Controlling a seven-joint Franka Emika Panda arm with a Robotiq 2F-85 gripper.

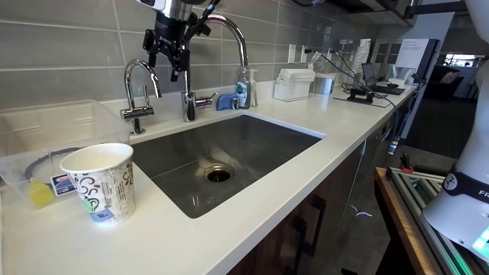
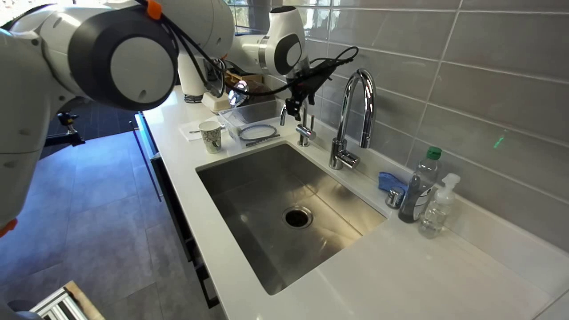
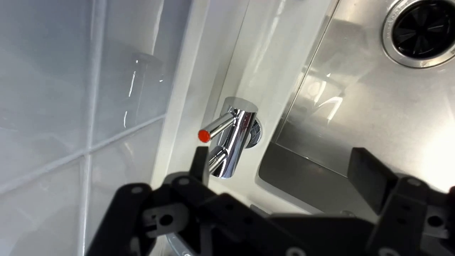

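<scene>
My gripper hangs in the air behind the sink, near the tiled wall, with its fingers apart and nothing between them. In the wrist view the small chrome faucet shows above the left finger, and its lever has a red end. The right finger appears over the sink. Whether the gripper touches the faucet cannot be told there; from outside it looks above it. A patterned paper cup stands upright on the counter, left of the sink.
A taller chrome faucet rises behind the sink. Close by are a blue sponge-like item, a dish soap bottle and a pump bottle. The clear plastic bin sits beside the cup. The counter's front strip is clear.
</scene>
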